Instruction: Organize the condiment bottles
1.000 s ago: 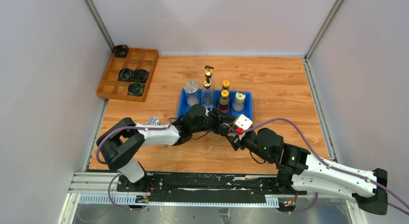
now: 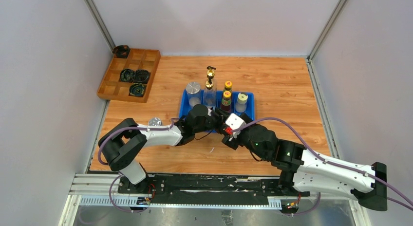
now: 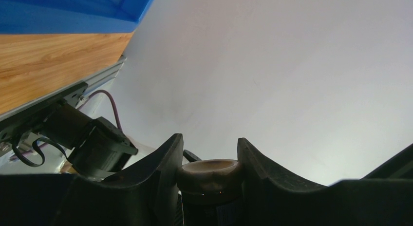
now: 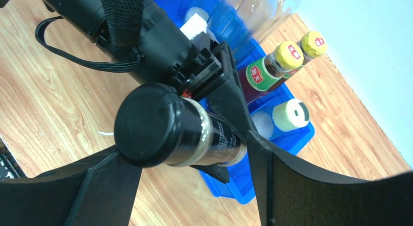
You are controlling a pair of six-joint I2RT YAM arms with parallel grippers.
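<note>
A black-capped bottle (image 4: 160,128) lies sideways in my left gripper, which is shut on it in front of the blue tray (image 4: 297,141). My right gripper is part open, its fingers reaching either side of that bottle close to its cap end; whether they touch it is unclear. In the tray stand two yellow-capped sauce bottles (image 4: 260,75), a jar with a pale lid (image 4: 290,114), clear glass bottles with gold tops (image 2: 210,92) and a silver-lidded jar (image 2: 193,89).
A wooden compartment box (image 2: 117,87) with black coils stands at the back left. A small silver lid (image 2: 155,121) lies left of the tray. The right side of the tabletop (image 2: 287,89) is clear.
My right gripper has shifted slightly toward the back over the bottle held by my left gripper. The left arm and the tray's contents look unchanged.
</note>
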